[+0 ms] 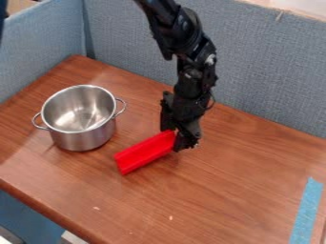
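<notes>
A black arm reaches down from the top centre to its gripper point(180, 132), at the far end of a red elongated block point(145, 152) that lies slanted on the wooden table. The block's upper right end is at the fingers; whether they are closed on it is unclear. A steel pot point(80, 117) with two side handles stands to the left, apart from the block.
Padded grey walls point(261, 71) bound the table at the back and left. A light blue strip point(306, 210) lies at the right edge. The front and right of the wooden table point(223, 200) are clear.
</notes>
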